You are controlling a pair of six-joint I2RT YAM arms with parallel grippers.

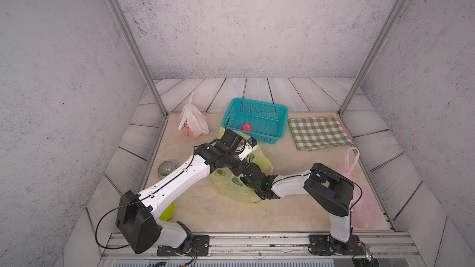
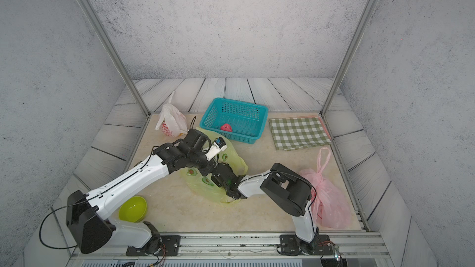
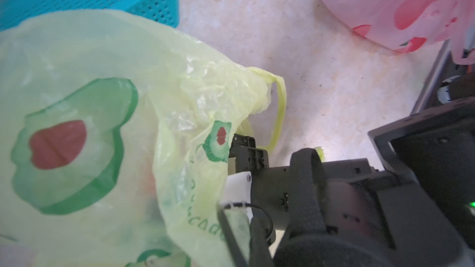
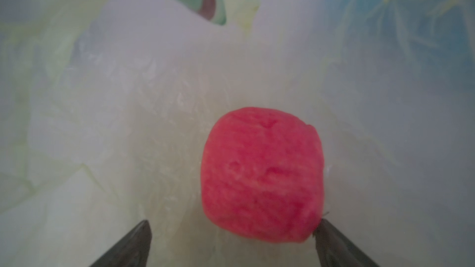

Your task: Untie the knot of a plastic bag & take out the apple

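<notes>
The pale yellow-green avocado-print bag (image 3: 79,99) lies in the middle of the table, under both arms. My right gripper reaches inside it, open, its two fingertips either side of the lower part of a red apple (image 4: 262,173). My left gripper (image 1: 240,168) is above the bag, close to the right one; in the left wrist view its fingers cannot be made out, and it looks shut in no clearly visible way. A yellow handle loop (image 3: 279,108) hangs at the bag's edge.
A teal basket (image 1: 254,108) with a red item stands behind the bag; a checked cloth (image 1: 319,133) lies right of it. A white bag (image 1: 193,118) is back left, a pink bag (image 2: 326,197) front right, a metal cup (image 1: 167,168) and green bowl (image 2: 132,208) at left.
</notes>
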